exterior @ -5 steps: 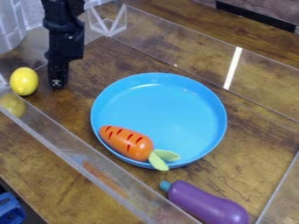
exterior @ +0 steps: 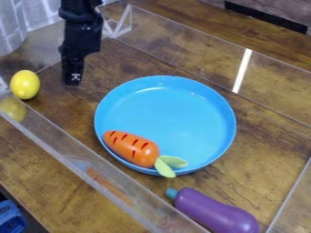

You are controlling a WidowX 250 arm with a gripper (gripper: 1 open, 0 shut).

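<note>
My black gripper (exterior: 73,71) hangs at the upper left, a little above and right of a yellow lemon-like object (exterior: 25,85), apart from it; it looks shut, nothing visible between its fingers. A blue plate (exterior: 183,114) lies in the middle with an orange toy carrot (exterior: 131,146) on its lower left part.
A purple toy eggplant (exterior: 213,211) lies at the lower right. Clear plastic walls (exterior: 85,168) border the wooden floor. Bare wood (exterior: 183,45) is free behind and right of the plate. A blue object (exterior: 7,220) shows at the lower left edge.
My gripper has shifted right, away from the yellow object, and slightly up from where it was a second ago. The other objects are unmoved.
</note>
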